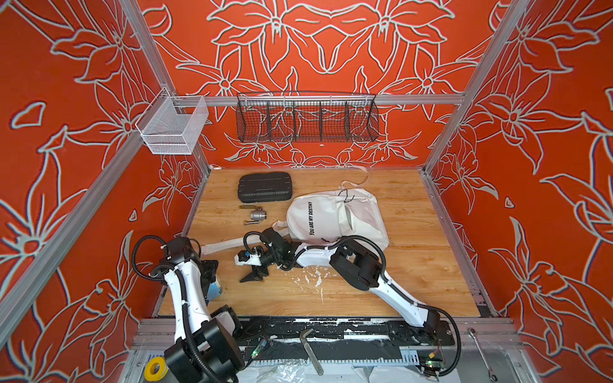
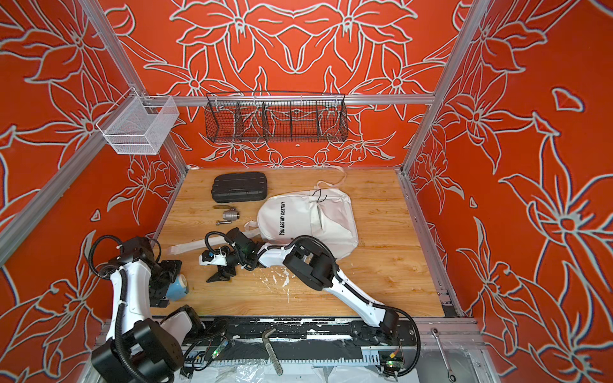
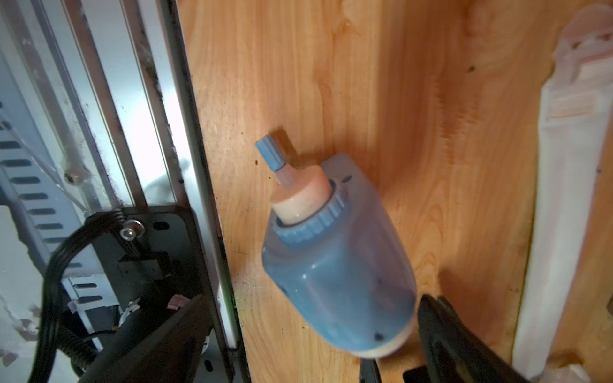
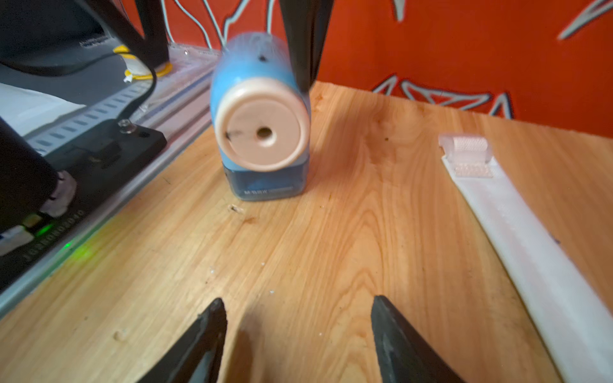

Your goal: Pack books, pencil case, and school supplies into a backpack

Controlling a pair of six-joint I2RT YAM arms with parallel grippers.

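A blue pencil sharpener (image 3: 338, 274) with a crank handle (image 3: 271, 153) stands on the table at the front left; its round pencil-hole face (image 4: 261, 124) points toward the right wrist camera. My left gripper is open above it, and one dark finger (image 4: 306, 38) comes down close beside the sharpener; contact cannot be told. My right gripper is open and empty, low over the table, to the right of the sharpener. The white backpack (image 1: 313, 217) lies flat at mid-table, partly behind my right arm.
A black case (image 1: 265, 186) lies at the back left, with a small metal item (image 1: 257, 215) in front of it. A backpack strap (image 4: 530, 242) stretches left across the wood. The right side of the table is clear.
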